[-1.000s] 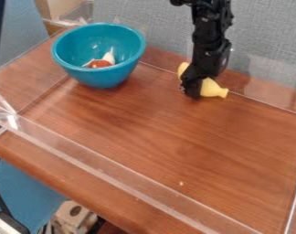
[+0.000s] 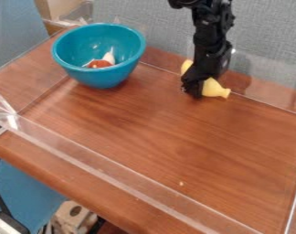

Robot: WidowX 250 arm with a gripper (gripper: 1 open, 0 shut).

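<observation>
The black gripper (image 2: 201,79) reaches down from the top of the camera view to the back of the wooden table, shut on a yellow object (image 2: 216,90), perhaps a bottle or toy, that shows on both sides of its fingers; the fingers hide its middle. To the left, a teal bowl (image 2: 94,68) holds a few small white and red items.
The middle and front of the table (image 2: 163,155) are clear. A grey textured wall (image 2: 267,41) stands behind, with clear plastic strips along the table's edges. Below the left edge lie blue surfaces and some loose items.
Over the last second the gripper and yellow object have shifted very slightly; the bowl stays put.
</observation>
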